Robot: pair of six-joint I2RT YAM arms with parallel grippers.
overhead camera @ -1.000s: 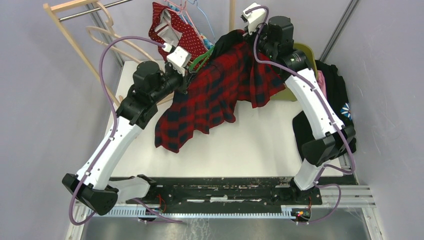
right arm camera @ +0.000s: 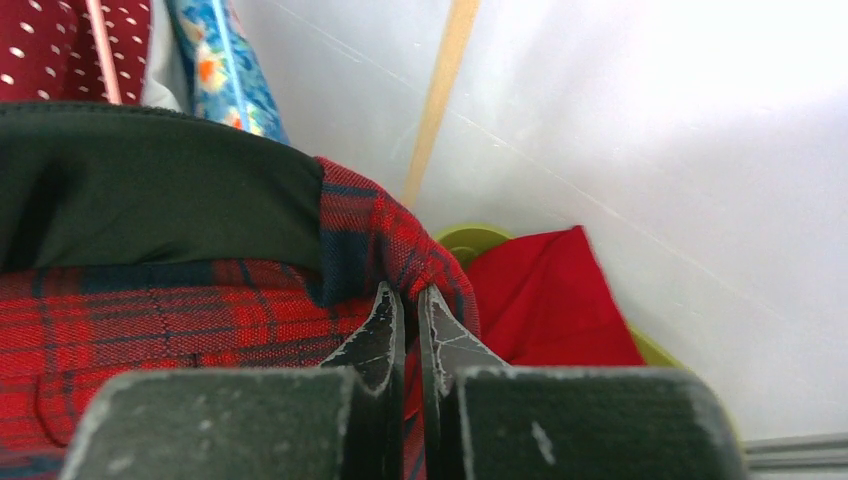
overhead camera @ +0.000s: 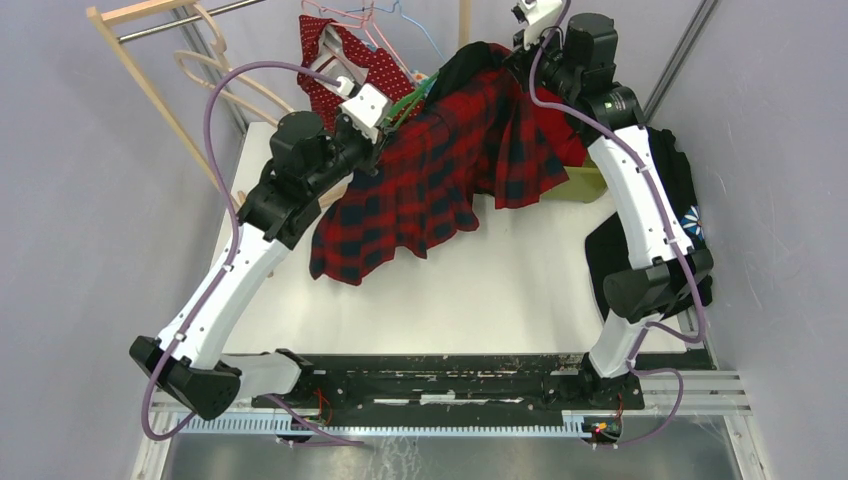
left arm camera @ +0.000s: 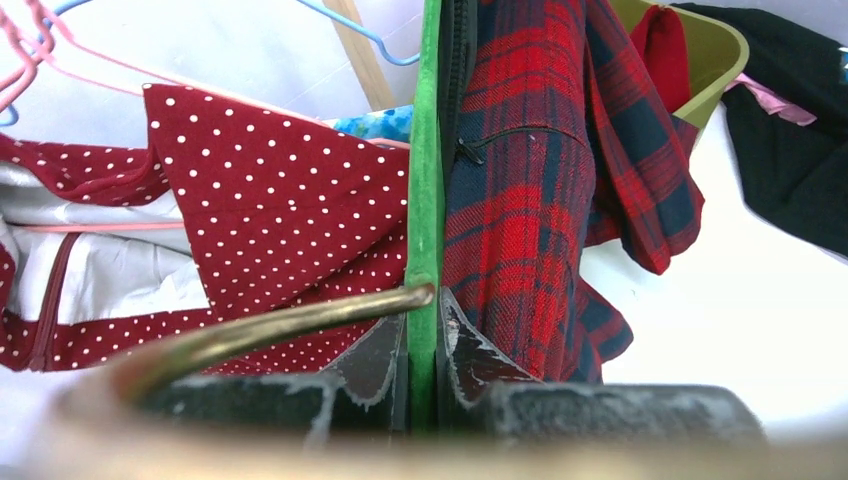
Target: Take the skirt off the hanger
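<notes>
A red and navy plaid skirt (overhead camera: 440, 165) is stretched between my two arms in the top view. My left gripper is shut on a green hanger (left arm camera: 424, 190), whose bar stands upright between the fingers with the skirt close along its right side. The metal hook crosses in front of the fingers. In the right wrist view my right gripper is shut on the skirt's waist edge (right arm camera: 375, 225). The dark lining (right arm camera: 150, 185) is visible to the left of that grip. How far the hanger reaches inside the skirt is hidden.
Behind, a red polka-dot garment (overhead camera: 385, 75) hangs on pink and blue hangers. An olive bin (overhead camera: 580, 186) with red cloth stands beneath my right arm. Black clothing (overhead camera: 615, 255) lies at the right edge. The white table (overhead camera: 480, 310) is clear in front.
My right gripper has moved to the right with the skirt's waist, over the bin. The left gripper has shifted slightly right and up with the hanger, and the skirt's lower end has risen.
</notes>
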